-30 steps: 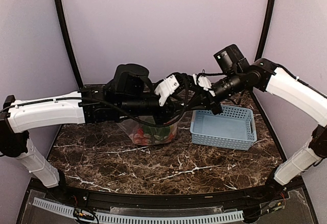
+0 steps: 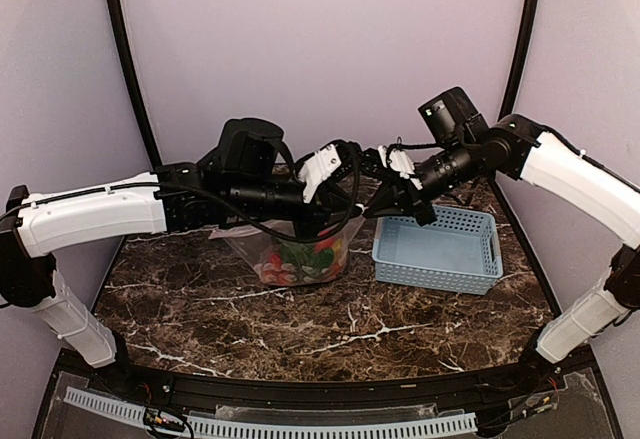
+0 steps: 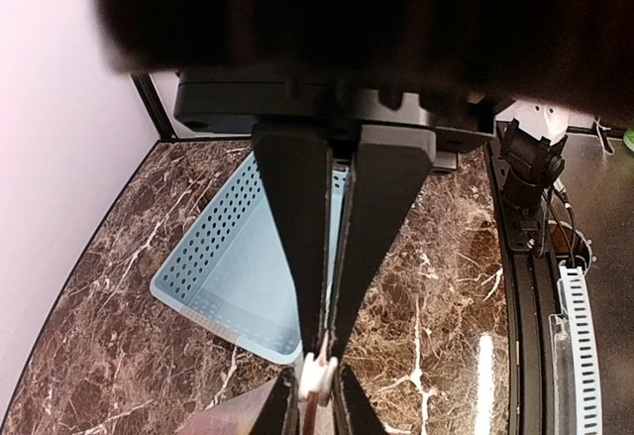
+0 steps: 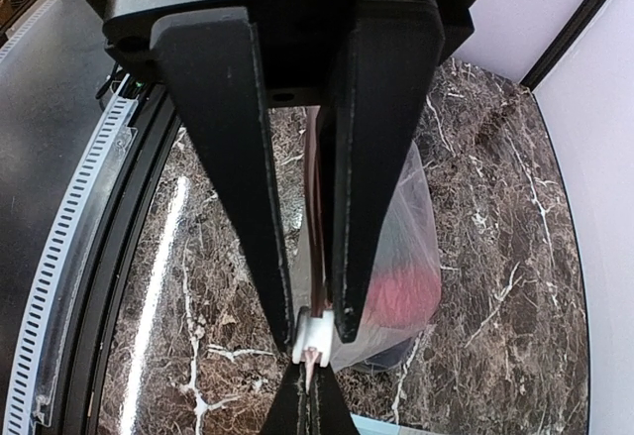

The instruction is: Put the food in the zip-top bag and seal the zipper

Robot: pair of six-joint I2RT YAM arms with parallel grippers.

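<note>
The clear zip bag (image 2: pixel 258 256) stands on the table below my left arm, with red and green food (image 2: pixel 300 261) inside. Its upper edge is mostly hidden by that arm. My left gripper is part open, its fingers (image 4: pixel 228 158) on either side of the bag's zipper edge. At its fingertips sits the white zip slider (image 4: pixel 314 338). Facing it almost tip to tip, my right gripper is shut on the pinkish zipper strip, just past the slider. How far the zipper is closed cannot be told.
A light-blue basket (image 2: pixel 435 249), empty, stands to the right of the bag, beneath the right arm. The marbled tabletop (image 2: pixel 300 334) in front is clear. Both arms meet at the middle, with little room between the grippers.
My left gripper has shifted slightly to the left, and its fingers have parted somewhat. A little more of the bag's left side shows. My right arm has stayed still.
</note>
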